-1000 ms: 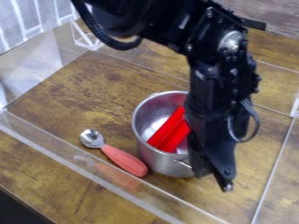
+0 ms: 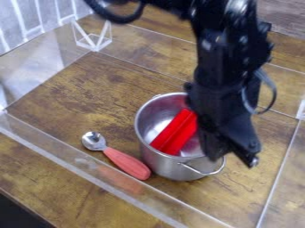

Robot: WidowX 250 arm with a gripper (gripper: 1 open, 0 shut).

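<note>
A steel pot (image 2: 169, 165) stands on the wooden table, holding a red object (image 2: 177, 131) that leans inside it. A spoon with a pink handle (image 2: 125, 161) lies to the left of the pot, its metal head pointing to the upper left. My dark gripper hangs over the right side of the pot, blurred; its fingertips are not clear enough to tell whether anything is between them.
Clear plastic walls (image 2: 103, 184) border the work area at the front and left. A small clear plastic corner piece (image 2: 92, 37) is at the back left. The wooden surface (image 2: 84, 93) left of the pot is bare except for the spoon.
My gripper has risen from low at the pot's right side, uncovering more of the pot's rim and handle. The pot and spoon look unmoved.
</note>
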